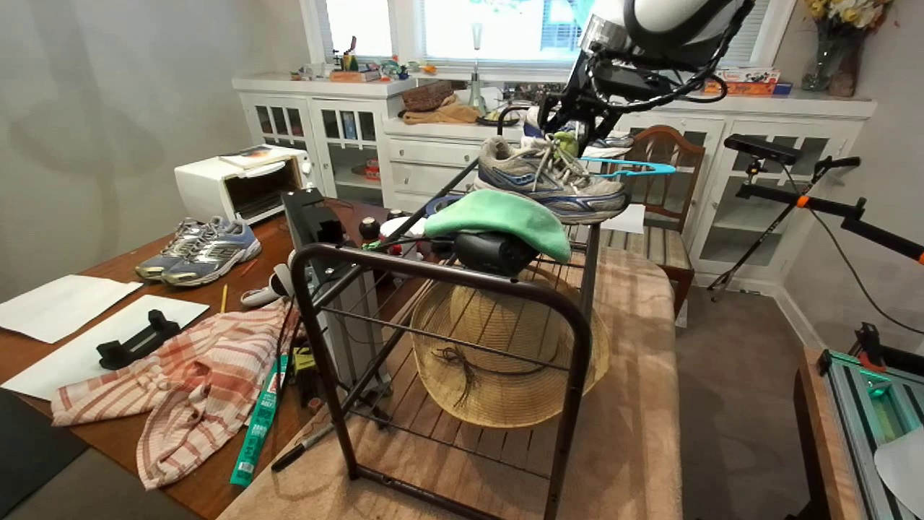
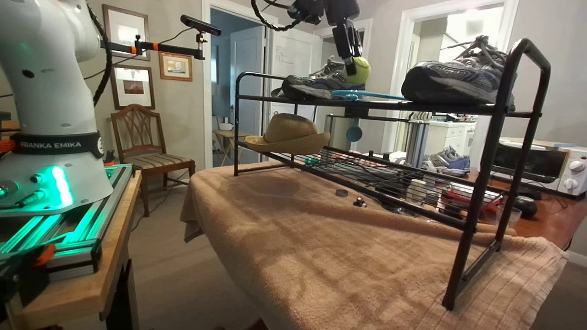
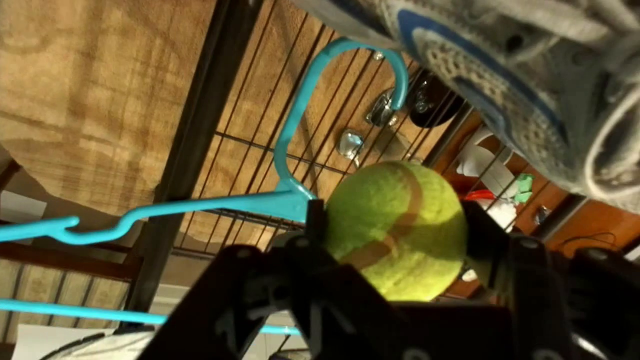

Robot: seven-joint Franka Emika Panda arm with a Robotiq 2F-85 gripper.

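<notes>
A yellow-green tennis ball (image 3: 396, 231) sits between the fingers of my gripper (image 2: 352, 61), which is shut on it. In exterior view 2 the ball (image 2: 360, 70) hangs at the fingertips above the rack's top shelf (image 2: 385, 102), close by a grey shoe (image 2: 308, 86). Exterior view 1 shows only a bit of the ball (image 1: 567, 143) behind the laces of a grey and blue shoe (image 1: 554, 178). Below the ball in the wrist view lies a light blue hanger (image 3: 294, 120) on the rack's bars.
A straw hat (image 1: 485, 347) rests on the rack's lower level. On the top shelf's near end lie a green cloth (image 1: 498, 221) and a black object (image 1: 494, 253). Another pair of shoes (image 1: 199, 251) stands on the wooden table. The brown towel (image 2: 286, 231) in front of the rack is mostly bare.
</notes>
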